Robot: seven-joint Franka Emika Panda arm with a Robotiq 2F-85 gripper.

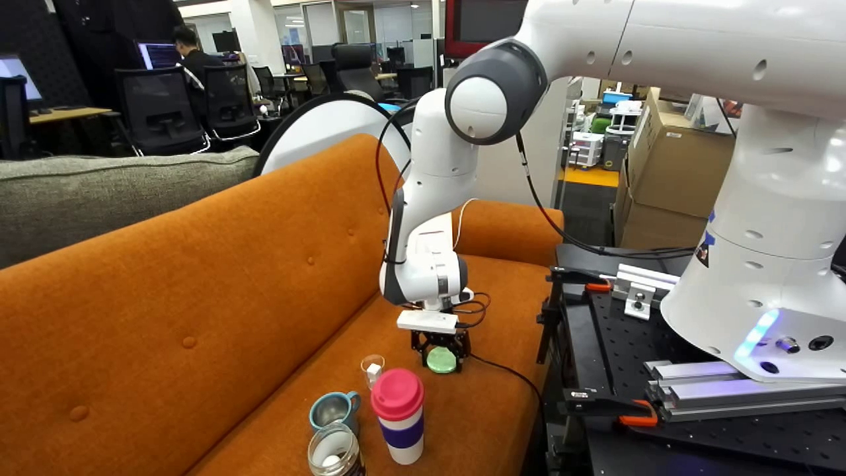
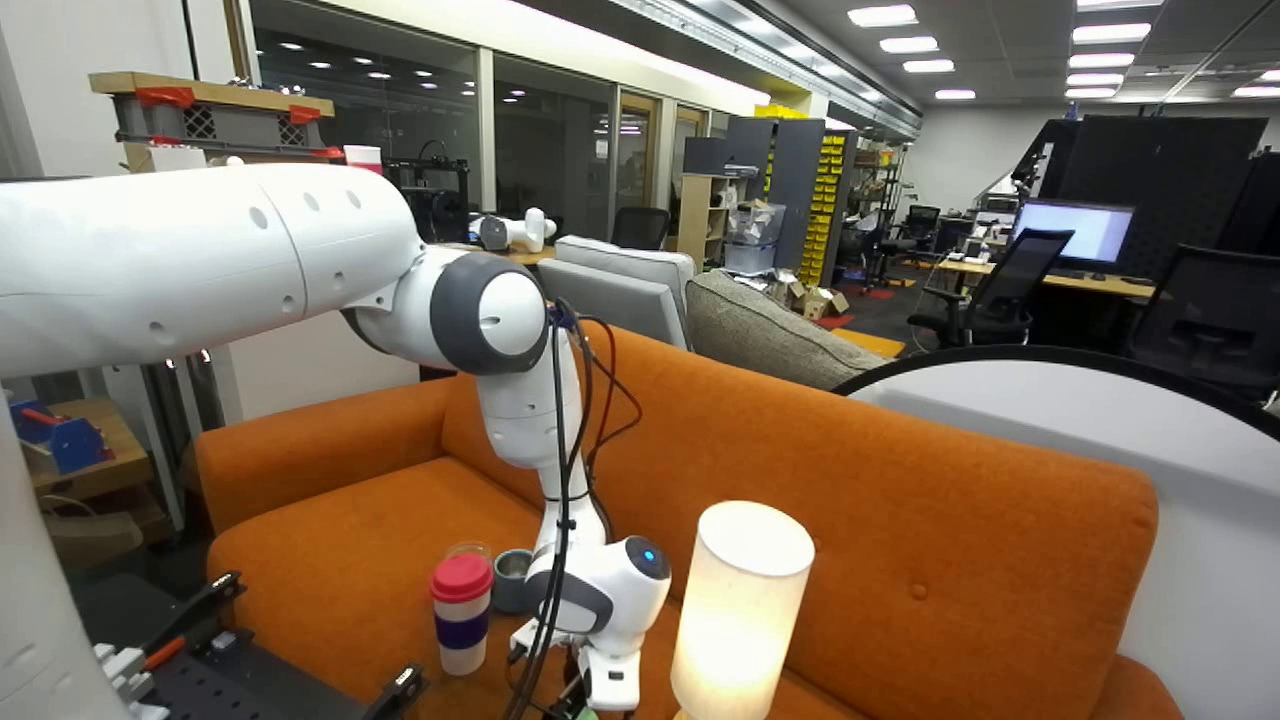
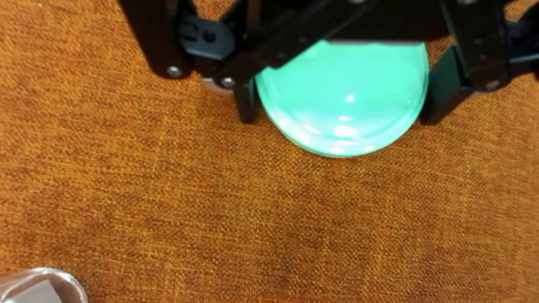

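Note:
A glossy mint-green round dish [image 3: 343, 96] lies between the black fingers of my gripper in the wrist view. One finger meets its rim on each side, and the fingers look shut on it across its width. The gripper body hides the dish's far edge. From exterior view 1, the gripper [image 1: 441, 363] points down at the sofa seat with the green dish [image 1: 441, 360] framed between its fingers. Whether the dish touches the cloth cannot be told. In exterior view 2 only a sliver of green shows at the bottom edge.
A clear cup [image 1: 373, 369] holding a white block, a blue mug [image 1: 333, 411], a glass jar [image 1: 334, 452] and a red-lidded tumbler [image 1: 398, 408] stand nearby on the orange sofa [image 1: 492, 317]. A lit lamp [image 2: 744, 612] stands close beside the arm. The sofa back rises behind.

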